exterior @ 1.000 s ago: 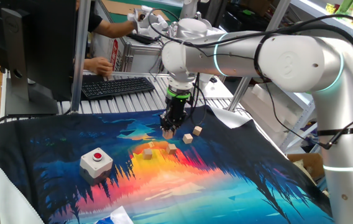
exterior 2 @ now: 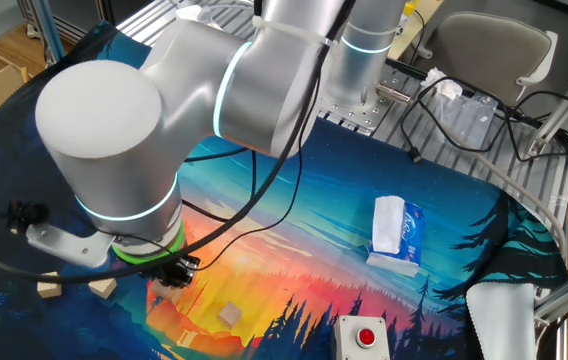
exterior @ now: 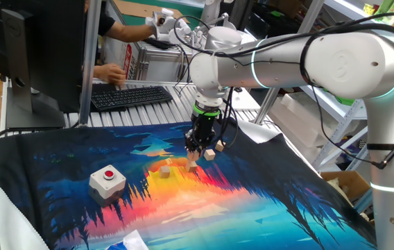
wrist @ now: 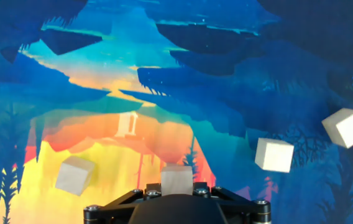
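My gripper [exterior: 192, 152] points down over the middle of the printed cloth, shut on a small pale wooden cube [wrist: 176, 182]. In exterior view 1 that cube is right above another wooden cube [exterior: 191, 167]; whether they touch I cannot tell. To one side lies a third cube [exterior: 165, 171], also at the lower left of the wrist view. On the other side are two more, a nearer cube [exterior: 209, 155] and a farther cube [exterior: 219, 146]. The arm partly covers my gripper [exterior 2: 176, 283] in exterior view 2.
A grey box with a red button [exterior: 107, 185] stands on the cloth, apart from the cubes. A blue and white tissue pack [exterior 2: 396, 235] lies farther off. A keyboard [exterior: 130, 98] and monitor [exterior: 51, 62] stand beyond the cloth's edge, near a person's hand [exterior: 112, 73].
The gripper has gone down and slightly right with its cube, coming over the cube on the cloth. The other cubes stay put.
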